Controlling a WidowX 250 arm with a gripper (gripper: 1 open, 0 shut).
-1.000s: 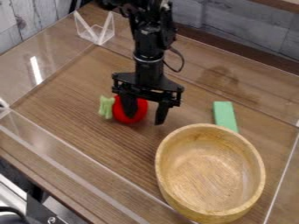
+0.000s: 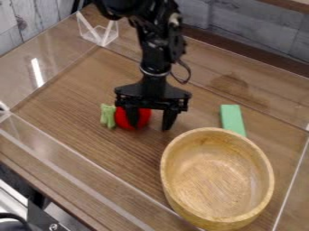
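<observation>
My black gripper (image 2: 151, 106) is over a red round object (image 2: 133, 121) with a green part (image 2: 107, 115) at its left, left of centre on the wooden table. The left finger comes down onto the red object; the right finger stands apart to the right of it. Whether it grips the object cannot be told.
A large tan bowl (image 2: 214, 175) fills the lower right, with a green block (image 2: 233, 121) behind it. A clear plastic item (image 2: 97, 27) lies at the back left. The table's left side is otherwise clear.
The gripper and arm have shifted slightly to the front, and the red object with them or under them; little else differs.
</observation>
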